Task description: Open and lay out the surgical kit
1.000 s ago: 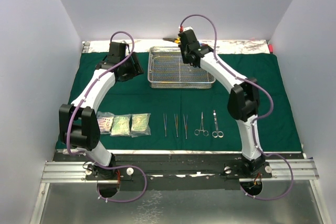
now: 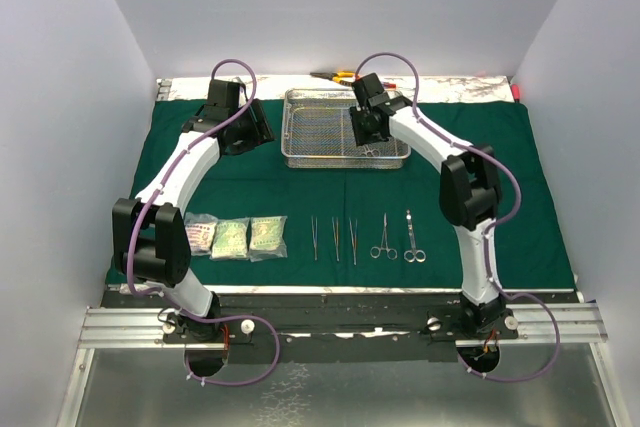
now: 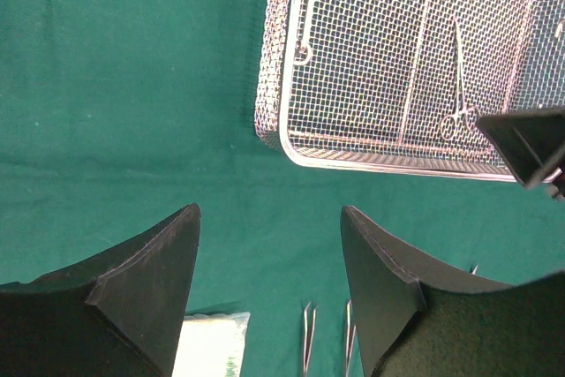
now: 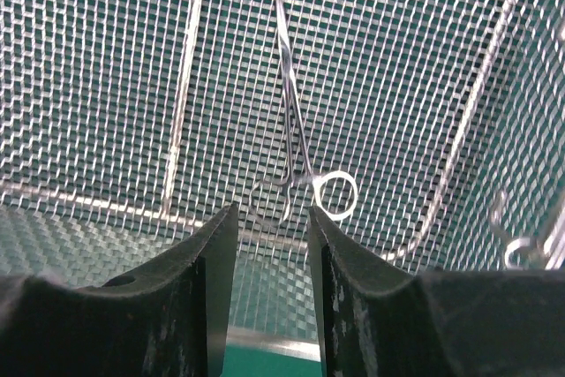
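The wire mesh tray (image 2: 318, 157) sits at the back centre of the green cloth, with scissor-like instruments (image 4: 291, 121) inside, one lying under my right gripper, which hangs low over it with its fingertips apart and empty. My left gripper is open left of the tray, nothing between its fingers. Along the front lie three packets (image 2: 230, 239), several tweezers (image 2: 336, 237), a clamp (image 2: 385, 242) and scissors (image 2: 410, 247).
Orange-handled tools (image 2: 340, 75) lie behind the tray on the marble strip. The cloth is clear right of the tray and between the tray and the front row.
My right gripper moved rightward over the tray and down toward the instrument lying in it. My left arm and the laid-out items are unchanged.
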